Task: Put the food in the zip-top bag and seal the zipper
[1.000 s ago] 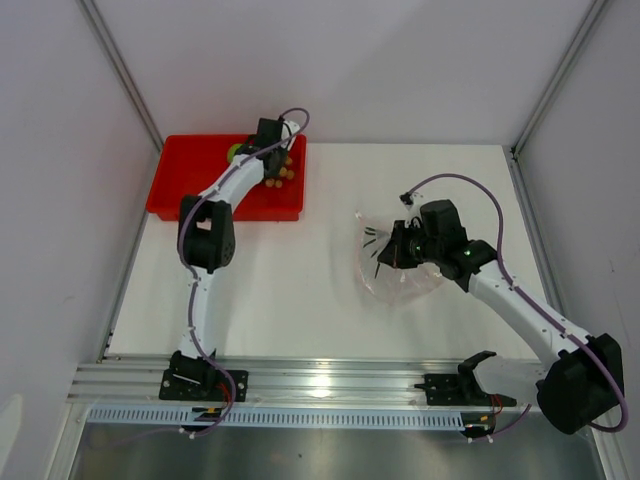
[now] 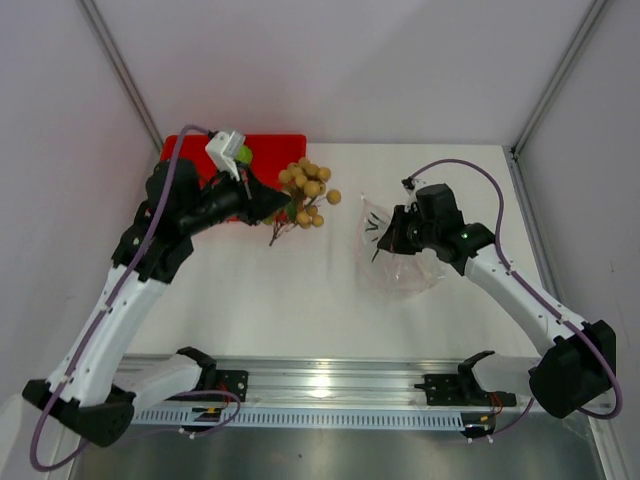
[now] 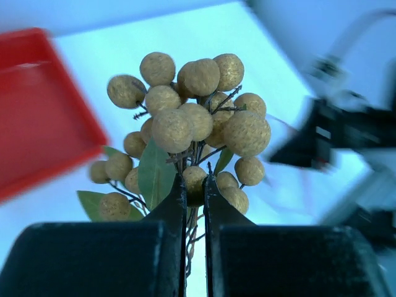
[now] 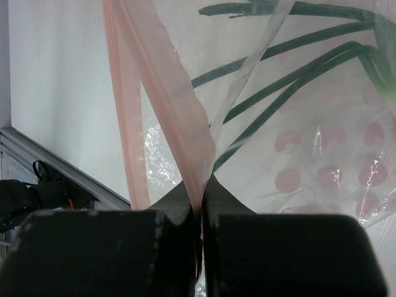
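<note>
My left gripper [image 2: 280,205] is raised and shut on a bunch of round tan fruit [image 3: 176,130] with twigs and green leaves, centred in the left wrist view. My right gripper [image 2: 390,245] is shut at the pink-edged mouth of the clear zip bag [image 2: 400,275], the film running between its fingers in the right wrist view. The bag shows green long stalks [image 4: 297,86], either printed or inside, and pink dots.
The red bin [image 2: 280,155] at the back left holds a green round item [image 2: 243,152]. The white table [image 2: 300,310] is clear between bin and front rail.
My left arm has lifted the fruit bunch out of the red bin and swung it right and forward, toward the bag. The right arm is nearly still.
</note>
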